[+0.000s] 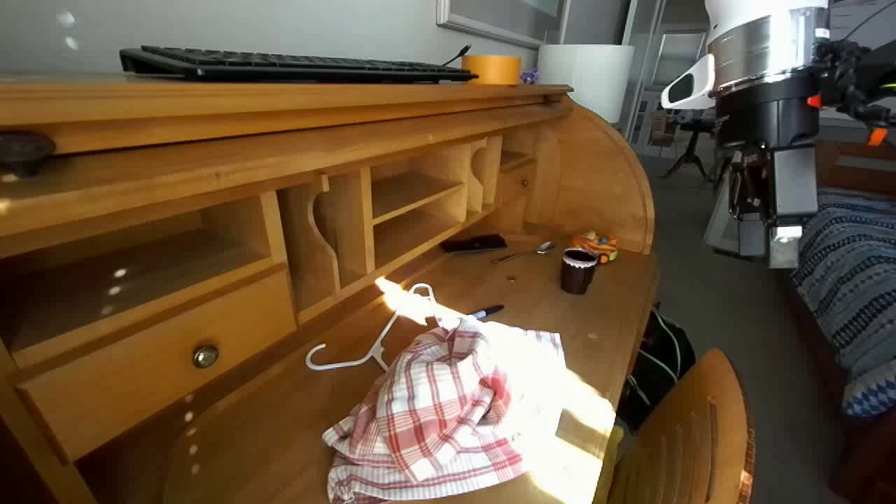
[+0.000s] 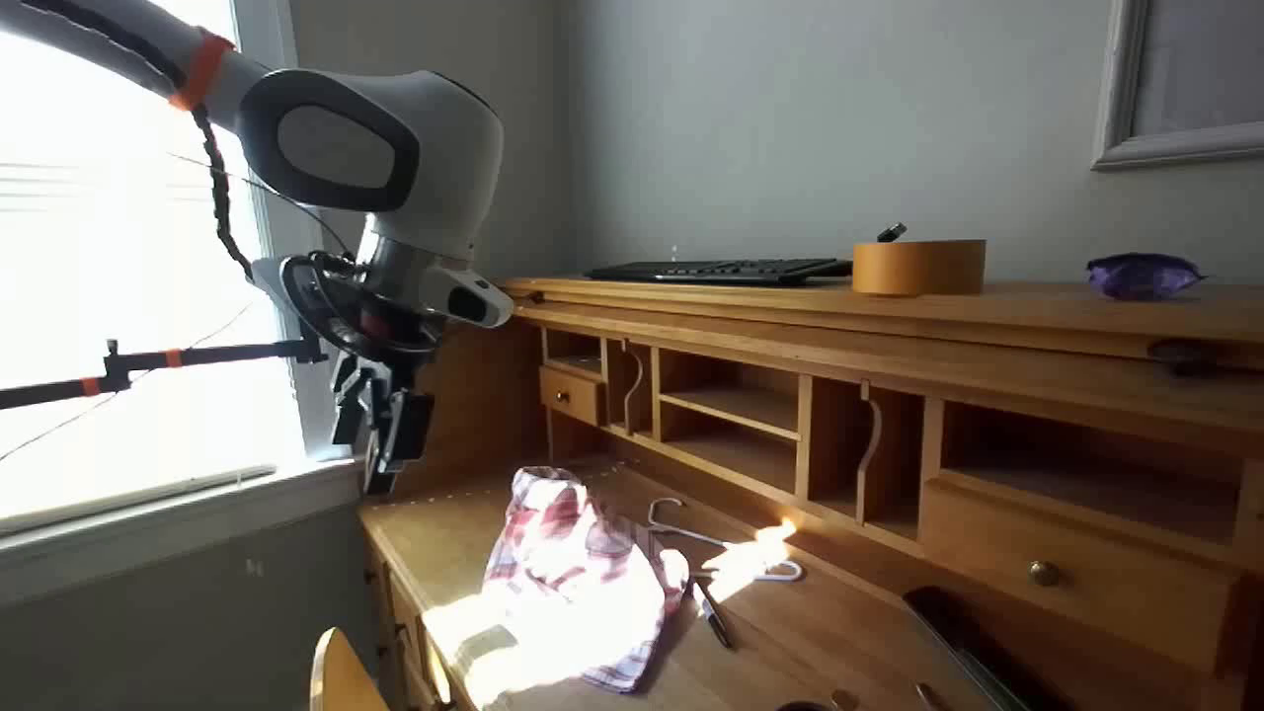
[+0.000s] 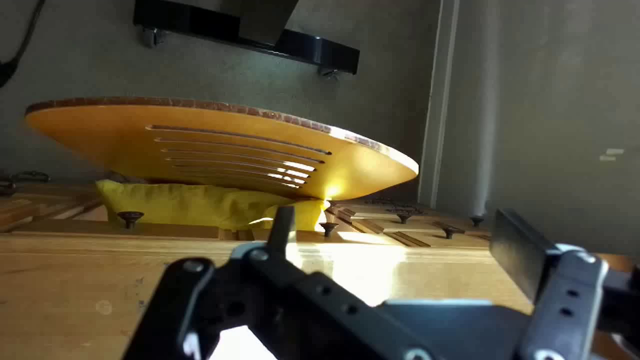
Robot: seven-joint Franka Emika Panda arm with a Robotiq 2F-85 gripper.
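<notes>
My gripper is open, its fingers wide apart with nothing between them in the wrist view. In exterior view 2 the gripper (image 2: 385, 456) hangs near the desk's window-side corner, clear of the cloth. A red-and-white checked cloth (image 1: 437, 395) lies crumpled on the desktop, partly in bright sun. Behind it, a white hanger (image 1: 378, 344) rests flat on the wood, its far end running up to the cloth. A dark marker (image 2: 713, 616) lies close to the cloth's edge.
A dark cup (image 1: 579, 270), a spoon (image 1: 544, 248), a colourful toy (image 1: 598, 245) and a black object (image 1: 474, 243) occupy the desk's other end. Cubbyholes line the back. A wooden chair (image 3: 222, 144) stands at the front edge. On top are a keyboard (image 1: 294, 66) and a tape roll (image 1: 491, 68).
</notes>
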